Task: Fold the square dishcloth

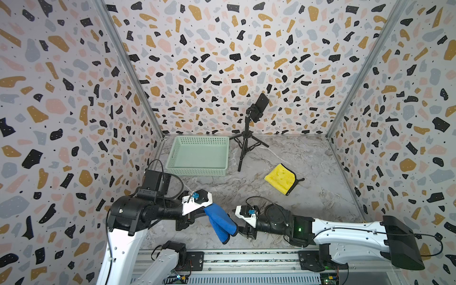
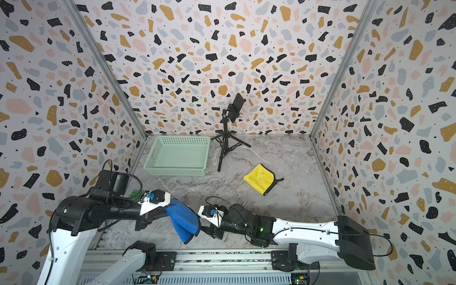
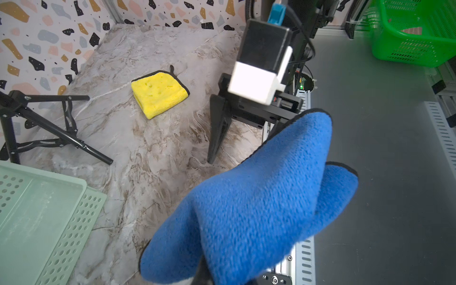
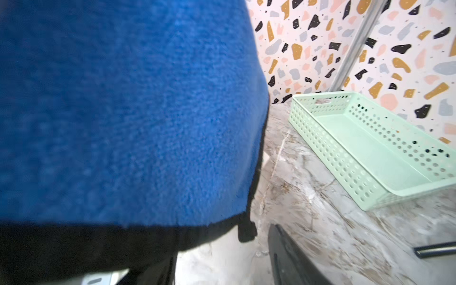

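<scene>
The blue dishcloth (image 1: 220, 220) with black edging hangs bunched from my left gripper (image 1: 204, 209), which is shut on its upper end. In the left wrist view, the cloth (image 3: 261, 194) covers most of the left fingers. My right gripper (image 1: 240, 227) is beside the cloth's lower right part. Its fingers (image 4: 289, 258) stand apart in the right wrist view, with the cloth (image 4: 142, 118) very close and its black hem and a small black tab dipping toward the gap. Whether the hem lies fully between them is hard to tell. A folded yellow cloth (image 1: 281, 179) lies on the table.
A pale green basket (image 1: 199, 156) stands at the back left, with a black tripod (image 1: 247, 130) right of it. A bright green basket (image 3: 413, 35) shows off to one side in the left wrist view. Marble tabletop (image 1: 313, 156) is clear around the yellow cloth.
</scene>
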